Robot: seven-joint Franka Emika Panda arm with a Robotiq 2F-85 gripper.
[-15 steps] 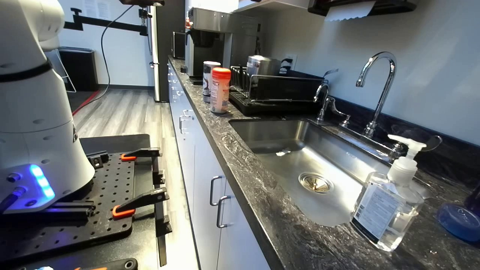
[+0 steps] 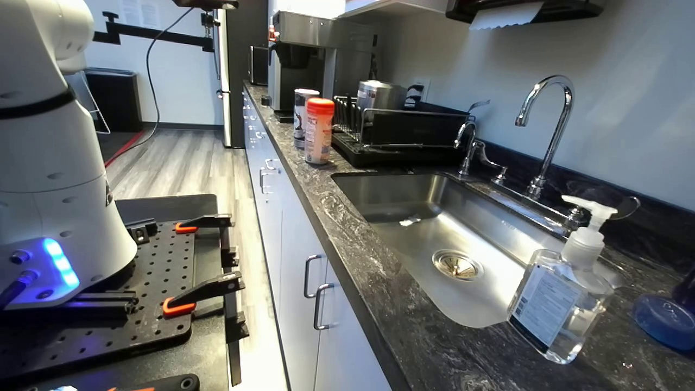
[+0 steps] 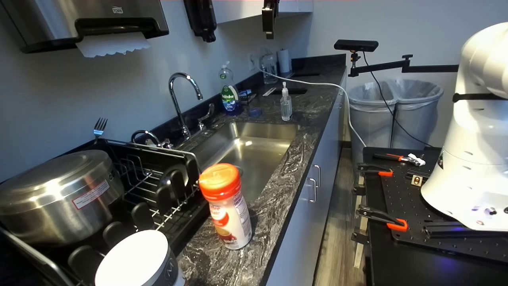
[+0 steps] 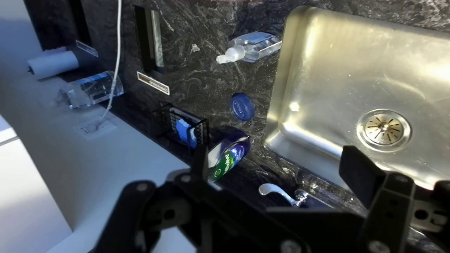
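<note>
In the wrist view my gripper stands open, its two dark fingers wide apart with nothing held between them. Beyond it lie the counter and the steel sink (image 4: 329, 84) with its round drain. A clear pump bottle (image 4: 257, 45) stands on the counter by the sink's edge. Closer to the wall are a round blue item (image 4: 242, 106) and a dish soap bottle (image 4: 230, 156), the latter partly hidden behind the left finger. In exterior view 2 a creamer canister (image 3: 227, 207) with a red lid stands upright on the near counter. One of the gripper's fingertips shows at the top edge of exterior view 2.
A dish rack (image 3: 143, 178) holding a large steel pot (image 3: 62, 195) sits beside the sink. The tall faucet (image 2: 554, 130) rises behind the basin. A white cable (image 3: 304, 83) crosses over the far counter. The counter strip between the sink and the cabinet doors is clear.
</note>
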